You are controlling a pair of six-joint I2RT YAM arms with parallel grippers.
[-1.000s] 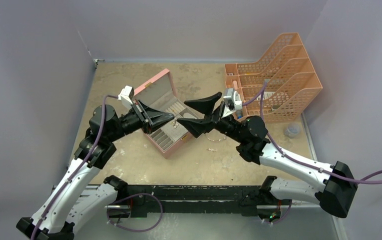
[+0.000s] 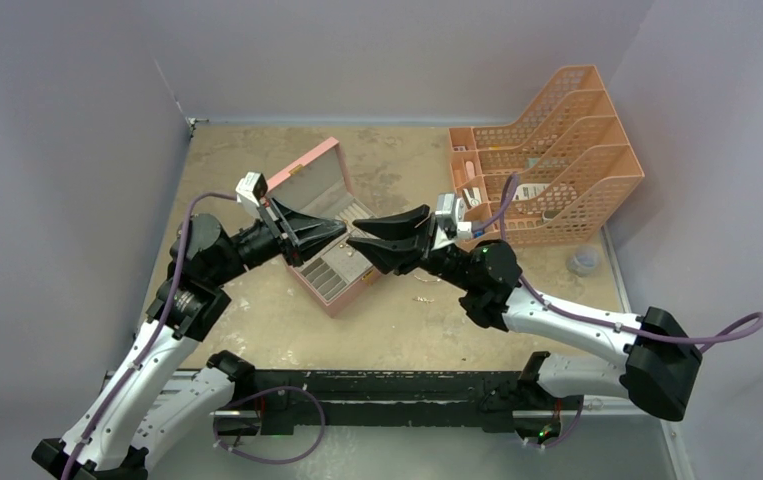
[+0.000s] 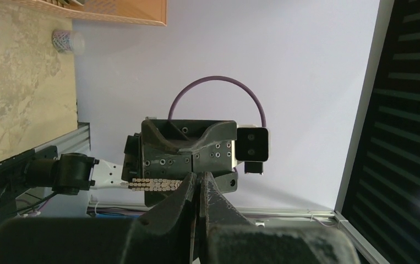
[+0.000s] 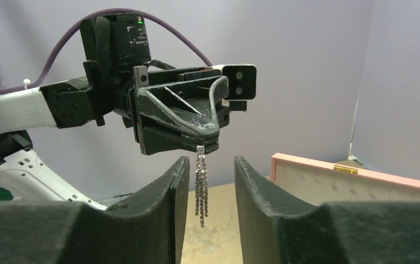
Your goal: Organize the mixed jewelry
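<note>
A sparkly chain hangs from the tips of my left gripper (image 2: 342,228), which is shut on it; in the left wrist view the chain (image 3: 155,184) shows beside those fingertips. My right gripper faces it, part open, with the chain in line between its fingers, apparently not pinched. Beneath both grippers the pink jewelry box (image 2: 307,290) lies with lid raised, slots and compartments partly hidden by the arms.
An orange multi-slot organizer (image 2: 587,200) stands at the back right, with a small clear cup (image 2: 583,262) in front of it. Small jewelry pieces (image 2: 424,299) lie on the table right of the box.
My right gripper has moved leftward, closer to the left gripper and the chain, and its fingers look a little less wide. The left arm has barely moved.
</note>
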